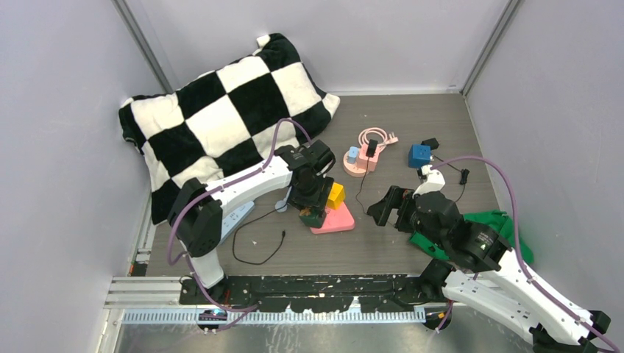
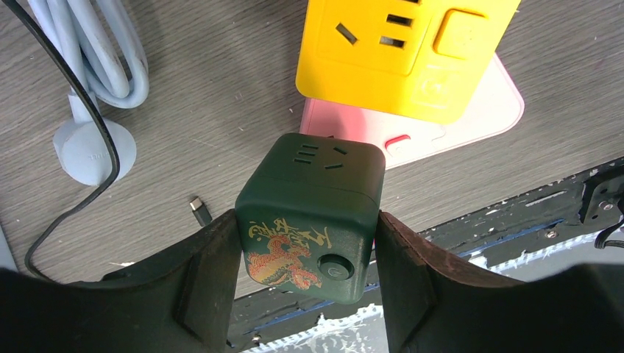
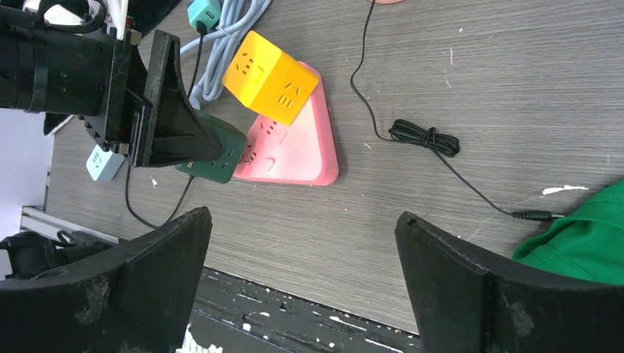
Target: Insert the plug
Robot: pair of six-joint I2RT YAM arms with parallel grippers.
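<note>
A dark green cube socket point(image 2: 309, 213) with a dragon print sits between the fingers of my left gripper point(image 1: 313, 206), fingertips at its sides; whether they grip it firmly is unclear. It is beside the pink power strip point(image 2: 486, 110), on which a yellow cube socket point(image 2: 405, 59) rests. My right gripper is open with nothing between its fingers, right of them in the top view. In the top view a black adapter point(image 1: 372, 145) sits on a pink socket point(image 1: 367, 160) farther back.
A blue cube point(image 1: 419, 156), green cloth point(image 1: 486, 228), light blue strip point(image 1: 234, 220), checkered cushion point(image 1: 221, 118) and several cables surround the work area. Bare table shows at the front middle and back right.
</note>
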